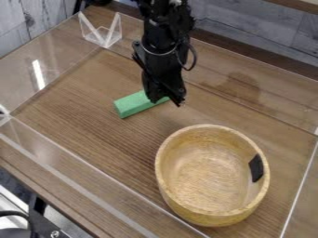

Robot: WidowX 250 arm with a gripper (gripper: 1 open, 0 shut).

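A green rectangular block [132, 104] lies on the wooden table, its right end partly behind the black robot gripper [156, 91]. The gripper hangs from the upper middle of the view, over that end of the block. It looks shut, with nothing visible between its fingers; whether it touches the block is unclear.
A large light wooden bowl [209, 204] with a small black patch inside its right rim stands at the lower right. A clear plastic piece [99, 32] is at the top left. The table's left and centre-bottom areas are clear, and a dark cable lies at the bottom left corner.
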